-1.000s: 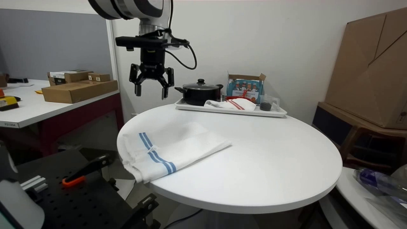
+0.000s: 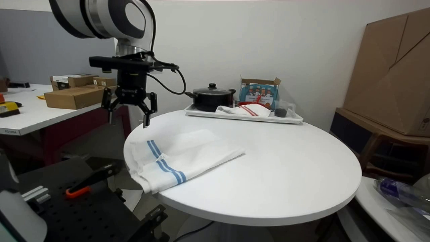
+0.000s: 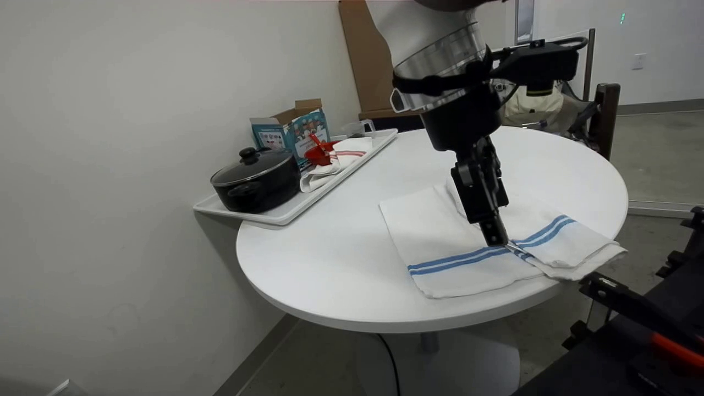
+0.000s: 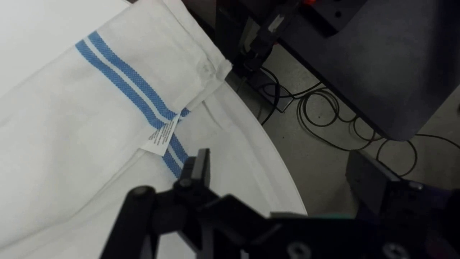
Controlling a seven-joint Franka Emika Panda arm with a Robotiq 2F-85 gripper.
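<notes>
A white towel with blue stripes [image 2: 201, 155] lies partly folded and rumpled near the left edge of the round white table, with one end at the rim. My gripper [image 2: 128, 121] stands open above the table's left rim, apart from the towel. In the wrist view, the gripper has its fingers spread wide, one over the towel [image 4: 56, 129] and the other past the table edge over the floor. A small printed tag [image 4: 161, 137] sticks out at the towel's fold. Nothing is between the fingers.
At the back, a white tray [image 2: 225, 116] holds a black lidded pot [image 2: 211, 98], a red-striped cloth [image 2: 246, 109], a blue box [image 2: 260, 93] and a clear cup [image 2: 282, 109]. A black platform [image 2: 80, 201] stands beside the table. The table's right half is clear.
My open gripper has moved left and down, from above the back of the table to over its left rim. The towel has stayed in place.
</notes>
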